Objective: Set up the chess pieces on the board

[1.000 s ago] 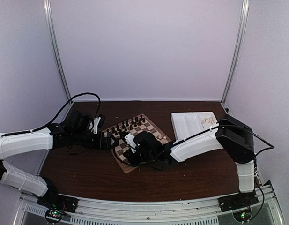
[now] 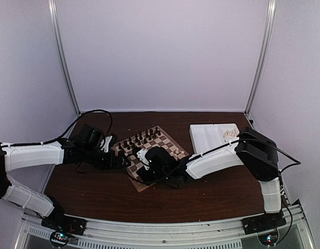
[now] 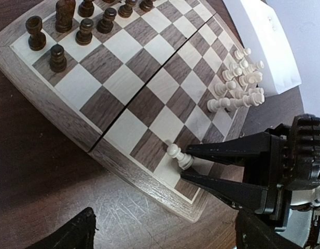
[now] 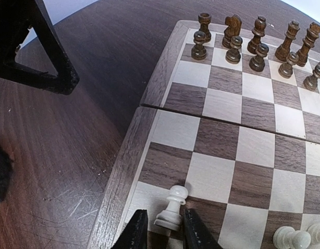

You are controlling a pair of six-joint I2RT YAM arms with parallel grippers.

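The chessboard (image 3: 123, 121) holds rows of dark pieces (image 4: 233, 54) at its far side and white pieces (image 3: 218, 104) at another edge. A white pawn (image 4: 172, 207) lies tipped over near a corner. My right gripper is low at that pawn, its fingers apart on either side of it; in the left wrist view it comes in from the right. My left gripper (image 2: 118, 161) is just off the board's left side, open, its fingertips at the lower corners of the left wrist view with nothing between them.
A white tray (image 2: 204, 137) with some white pieces stands right of the board. The two grippers are close together, only the right one over the board. Bare table (image 2: 211, 202) shows at the front.
My left arm has lowered slightly and shifted toward the front over the last second. The right arm has barely moved.
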